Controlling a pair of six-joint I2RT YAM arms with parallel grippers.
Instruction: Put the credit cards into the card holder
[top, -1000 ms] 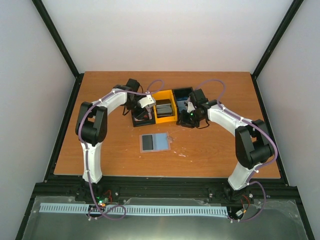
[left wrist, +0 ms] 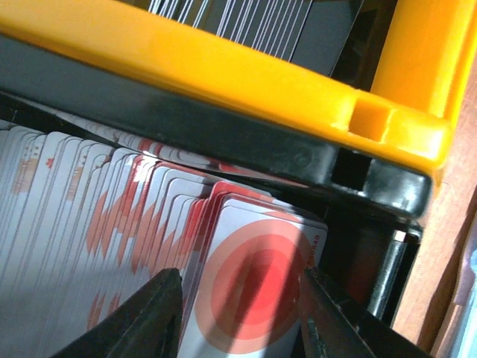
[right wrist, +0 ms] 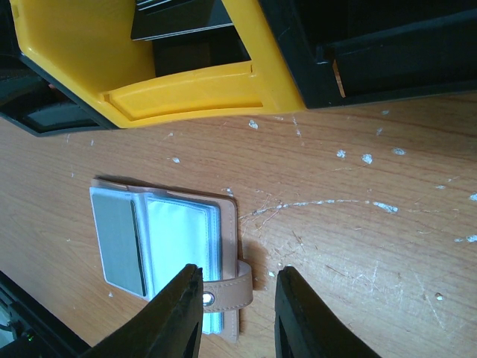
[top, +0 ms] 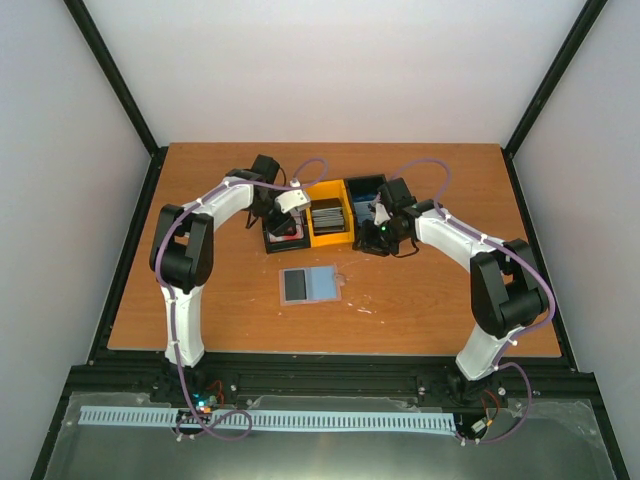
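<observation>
Red-and-white cards [left wrist: 250, 276] stand in a leaning stack inside the left black bin [left wrist: 358, 253]. My left gripper is over that bin, its fingers apart on either side of the front card's lower part; whether they touch it cannot be made out. The card holder [right wrist: 168, 239] lies spread on the table with clear sleeves, a dark panel at its left and a tan strap [right wrist: 231, 291] with a snap at its right. Above the table near the strap, my right gripper is open and empty.
The yellow bin [top: 318, 191] with dark cards [top: 327, 219] sits in the middle of the row, a black bin [top: 362, 184] with bluish cards on its right. Bare table [top: 420, 310] surrounds the holder.
The left gripper has shifted slightly over the left bin, and more red of the cards shows beneath it. My right arm and the card holder look unmoved.
</observation>
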